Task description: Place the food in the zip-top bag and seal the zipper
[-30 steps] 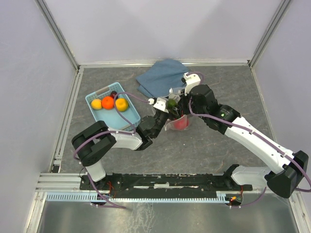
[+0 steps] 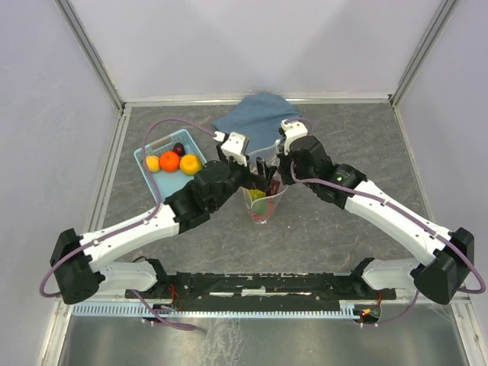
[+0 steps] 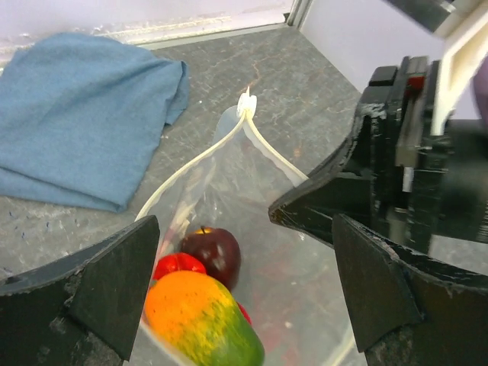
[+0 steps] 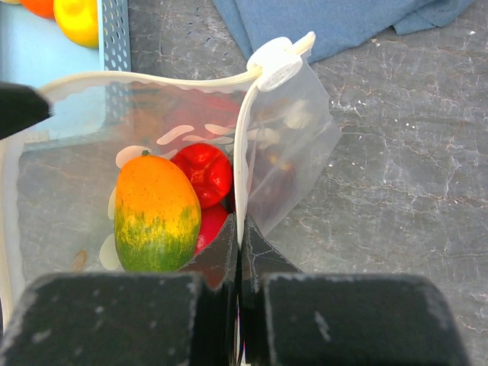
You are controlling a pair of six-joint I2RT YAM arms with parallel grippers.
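Note:
The clear zip top bag point(image 4: 69, 191) stands with its mouth spread wide, its white slider point(image 4: 278, 65) at the far corner. Inside lie a mango point(image 4: 156, 213) coloured orange and green, a red pepper point(image 4: 202, 171) and a dark round fruit point(image 3: 213, 255). My right gripper is shut on the bag's zipper edge, the thin rim running between its fingers. My left gripper hangs over the bag's opening, its fingers apart and nothing held; the mango shows below, between and beyond its fingers.
At the left, a light blue basket point(image 2: 164, 191) holds an orange point(image 2: 169, 161), a yellow fruit point(image 2: 191, 164), a lemon point(image 2: 152, 163) and a dark fruit point(image 2: 178, 149). Behind the bag lies a blue cloth point(image 2: 255, 118). Clear table surrounds the bag's front.
The left arm has swung from low over the bag to a higher, nearer pose. The bag has shifted slightly toward the front left and the mango shows inside. My right gripper has edged left.

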